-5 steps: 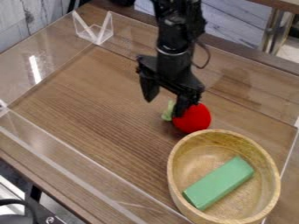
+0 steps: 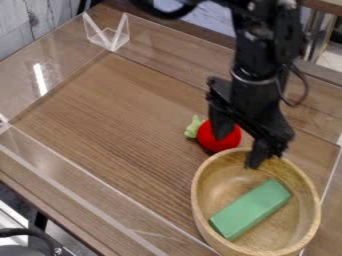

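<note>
My gripper (image 2: 246, 132) is open, its dark fingers hanging over the upper rim of a tan bowl (image 2: 210, 188) at the lower right. A red vegetable or fruit (image 2: 219, 138) with a pale green top lies on the wooden table just above the bowl, under the gripper's left side and partly hidden by it. A green block (image 2: 251, 209) lies tilted diagonally in the bowl.
The wooden table (image 2: 94, 140) is clear across the left and middle. A clear plastic object (image 2: 107, 32) stands at the back left. Dark cables show at the bottom left edge.
My gripper has moved right and toward the front, from beside the red item to over the bowl's rim. The red item appears not to have shifted.
</note>
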